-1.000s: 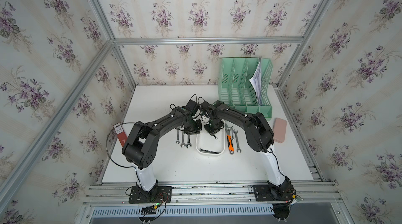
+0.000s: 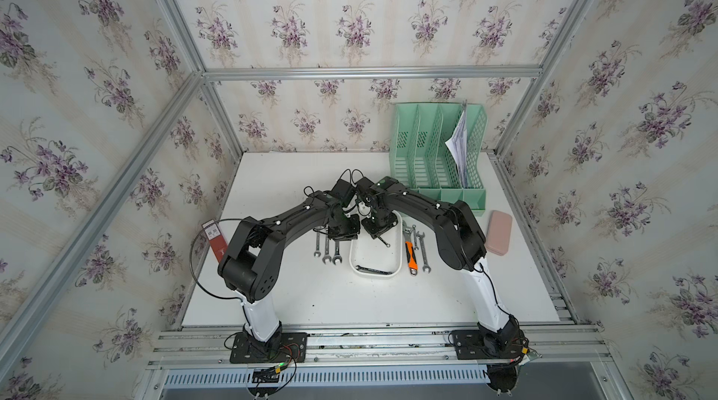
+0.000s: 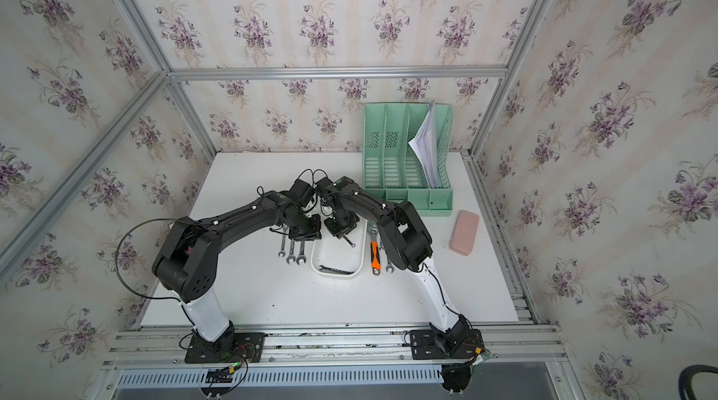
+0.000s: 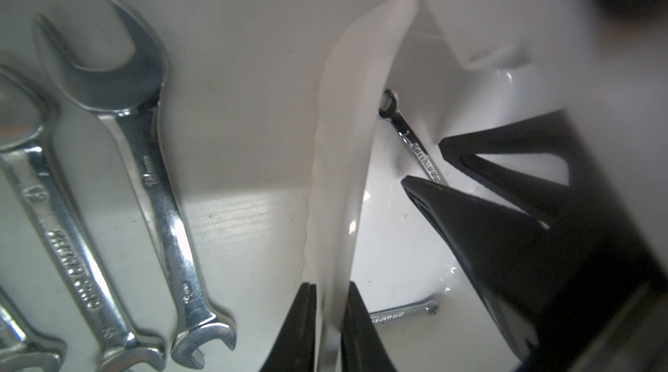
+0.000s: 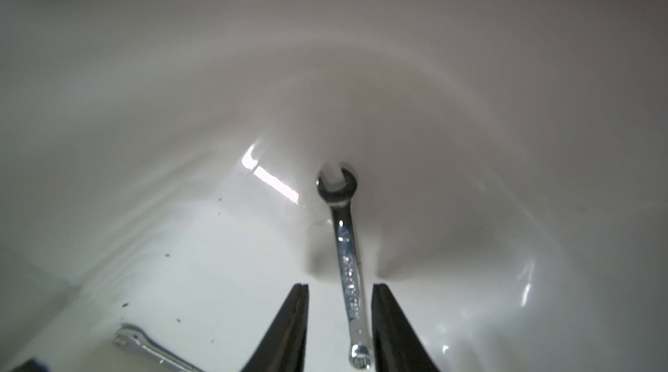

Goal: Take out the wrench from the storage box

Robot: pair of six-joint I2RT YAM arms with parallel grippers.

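The white storage box point(image 2: 399, 254) stands mid-table. My left gripper is shut on the box's left rim, with the thin white wall point(image 4: 348, 219) between its fingers. A small silver wrench point(image 5: 346, 239) lies on the box floor. My right gripper hangs open over this wrench, one fingertip to either side of the handle in the right wrist view; nothing is held. A second wrench point(image 4: 403, 310) lies along the box's front end, seen partly in both wrist views. From the top left view, the right gripper hides the small wrench's back end.
Several wrenches point(image 4: 167, 212) lie left of the box. An orange-handled adjustable wrench point(image 2: 411, 254) and more wrenches lie to its right. A green file rack point(image 2: 441, 194) stands at the back right. The front of the table is clear.
My right gripper has moved slightly backward over the last second, showing more of the small wrench. The left arm and the box have stayed put.
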